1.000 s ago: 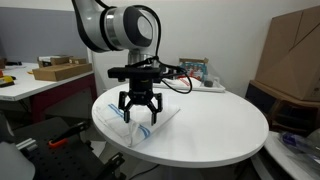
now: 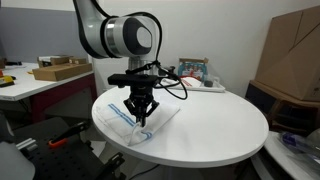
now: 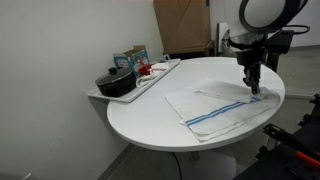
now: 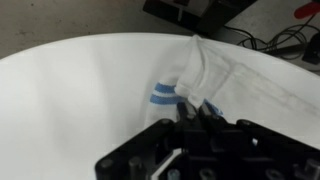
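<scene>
A white towel [image 3: 220,118] with blue stripes lies spread on the round white table, near its edge by the robot's base. My gripper [image 2: 142,124] is down at the towel, shut on a pinch of its cloth. In the wrist view the fingertips [image 4: 190,110] meet a raised fold of the towel [image 4: 203,72], its blue stripes showing beside it. From the second exterior view, the gripper [image 3: 254,92] stands at the towel's far right part, with the rest of the cloth lying flat toward the left.
A black pot [image 3: 115,80] stands on a tray at the table's far side, with a box [image 3: 131,60] beside it. The white table [image 2: 215,125] is bare over its right part. Cables hang beyond the near edge.
My gripper has come lower and a little to the left onto the towel. Cloth is now pinched up between its fingers.
</scene>
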